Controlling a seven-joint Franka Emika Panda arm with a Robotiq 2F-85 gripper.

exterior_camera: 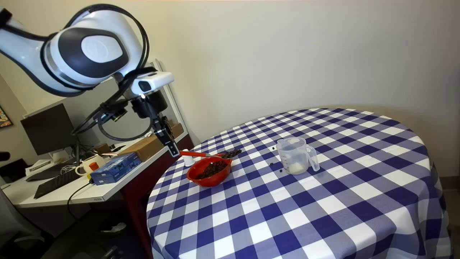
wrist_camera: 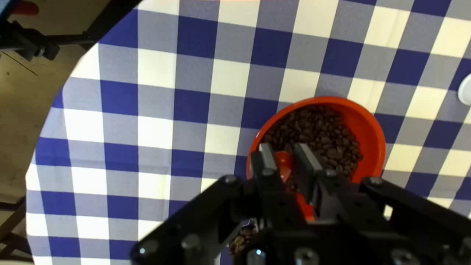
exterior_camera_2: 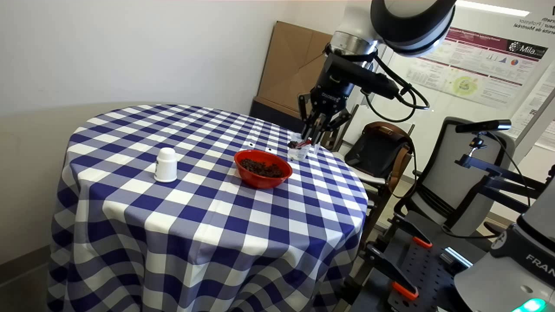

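Note:
My gripper [exterior_camera: 175,154] is shut on the red handle of a spoon [exterior_camera: 193,153]. The spoon's head carries a heap of dark coffee beans [exterior_camera: 233,153]. In exterior view 1 it appears level with the far rim of a red bowl [exterior_camera: 210,181], which is partly filled with beans [wrist_camera: 324,132]. From the wrist, the fingers [wrist_camera: 307,158] overlap the bowl's near part and the red handle [wrist_camera: 283,161] shows between them. A clear measuring cup [exterior_camera: 293,153] with a handle stands upright, right of the bowl in exterior view 1; it looks empty.
A white cup-like object [exterior_camera_2: 166,165] stands upside down on the checkered tablecloth [exterior_camera_2: 208,244]. A few loose beans [exterior_camera: 281,170] lie beside the measuring cup. The cloth's right half is clear in exterior view 1.

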